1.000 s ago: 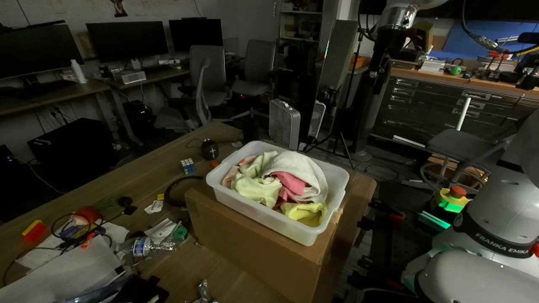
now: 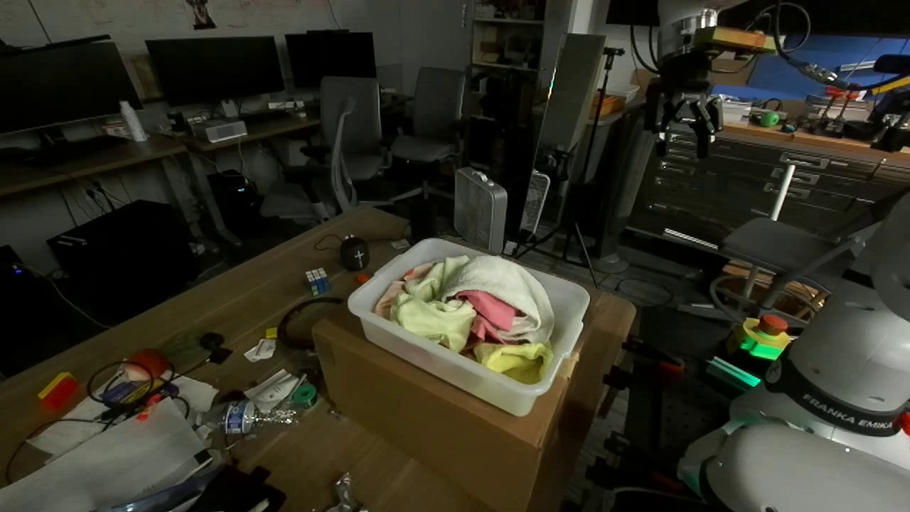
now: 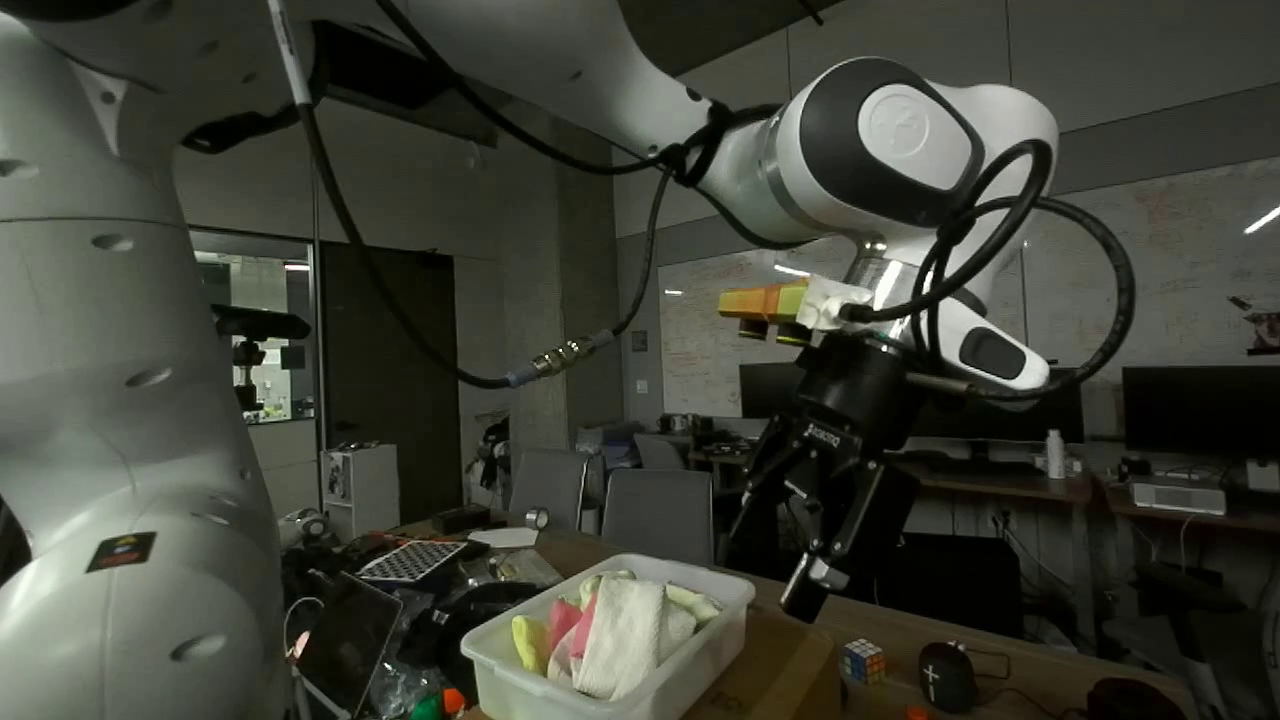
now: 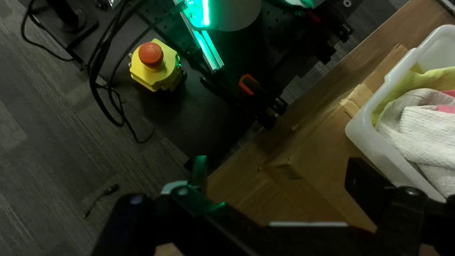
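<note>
My gripper is open, its two black fingers wide apart in the wrist view with no object between them. In exterior view 1 the gripper [image 2: 684, 141] hangs high at the upper right, well away from the white plastic bin [image 2: 452, 375]. The bin rests on a cardboard box [image 2: 426, 418] and holds a heap of cloths: a white towel [image 2: 520, 290], a pink cloth [image 2: 490, 311], a pale green cloth [image 2: 435, 316] and a yellow one [image 2: 516, 358]. Only one end of the bin [image 4: 371, 119] shows at the right of the wrist view.
A wooden table [image 2: 392, 461] carries clutter at its left: papers, cables, a plastic bottle [image 2: 243, 417]. Behind the bin sit a Rubik's cube [image 2: 317, 281] and a black speaker [image 2: 354, 252]. An emergency stop button [image 2: 772, 324] stands by the robot base.
At the upper right of exterior view 1, the gripper has shifted slightly rightward and turned, so its spread fingers now show. The bin and cloths look unchanged.
</note>
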